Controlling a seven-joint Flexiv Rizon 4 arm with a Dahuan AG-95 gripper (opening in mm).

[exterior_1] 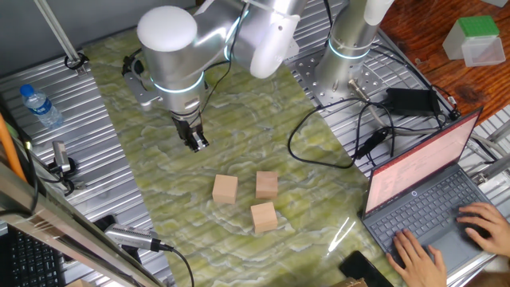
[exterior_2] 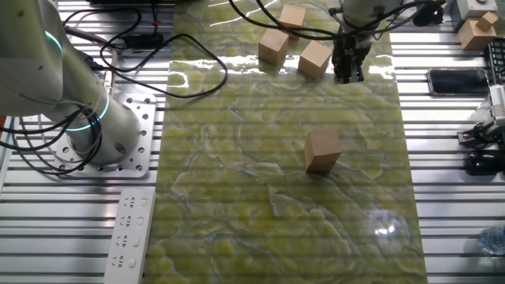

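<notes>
Three light wooden blocks sit close together on the green marbled mat: a left block (exterior_1: 225, 189), a right block (exterior_1: 266, 184) and a front block (exterior_1: 264, 217). Exterior view 2 also shows a lone block (exterior_2: 322, 151) near the middle of the mat; the arm hides it in exterior view 1. My gripper (exterior_1: 198, 147) points down above the mat, apart from the trio on their upper-left side. From the other side, the gripper (exterior_2: 348, 77) appears beside the trio. No block shows between its dark fingers, but their gap is too small to read.
A black cable (exterior_1: 299, 159) loops onto the mat's right edge. Beside the mat are a laptop (exterior_1: 422, 191) with a person's hands on it, and a phone (exterior_1: 364, 269). A power strip (exterior_2: 130, 233) lies left in exterior view 2. Much of the mat is bare.
</notes>
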